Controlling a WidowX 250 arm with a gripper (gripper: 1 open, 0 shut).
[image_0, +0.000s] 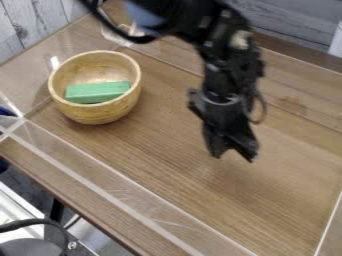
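Note:
The black robot gripper (230, 150) hangs over the middle-right of the wooden table (160, 200), pointing down and blurred by motion; it looks shut, with nothing visible between its fingers. To its left, at the back left, a wooden bowl (118, 108) holds a green block (98, 91).
Bare tabletop lies in front of the gripper and to its right. A clear edging strip runs along the left side, with dark cables beyond it at the lower left. A pale wall (34, 25) stands at the back left.

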